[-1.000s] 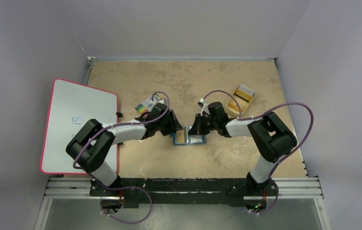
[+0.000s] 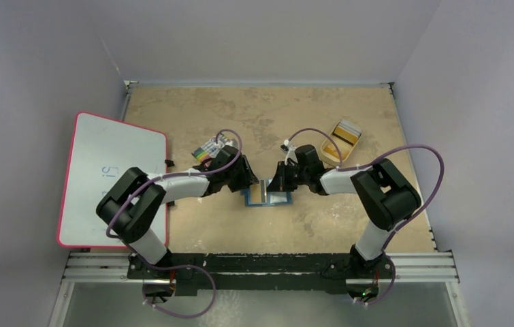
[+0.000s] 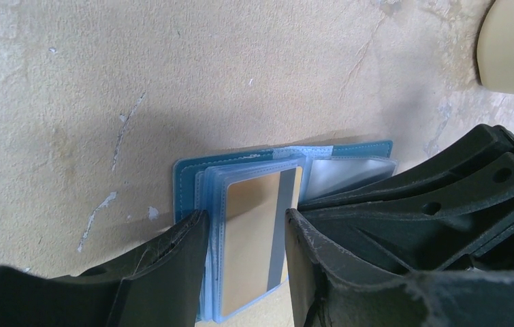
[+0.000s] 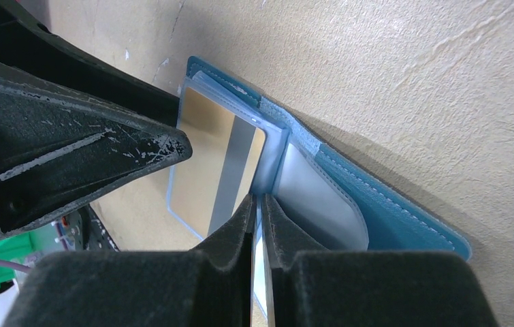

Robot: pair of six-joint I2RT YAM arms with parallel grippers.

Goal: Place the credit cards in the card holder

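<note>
The card holder (image 2: 267, 204), blue-edged with clear sleeves, lies open in the middle of the table. A gold card with a grey stripe (image 3: 250, 238) sits inside its left sleeve. My left gripper is open, its fingertips on either side of the left sleeve pages. At the fold, my right gripper has its fingertips close together with a narrow gap, beside the clear right sleeve (image 4: 322, 197). Whether a thin sleeve edge lies between them cannot be made out. More gold cards (image 2: 340, 144) rest in an oval box (image 2: 330, 155) at the right.
A whiteboard (image 2: 104, 184) stands along the left side. Behind the left arm lies a colourful striped item (image 2: 207, 149). The back middle and the front right of the table are clear.
My left arm has shifted very slightly, its gripper staying over the left half of the holder. The right arm and the holder look the same.
</note>
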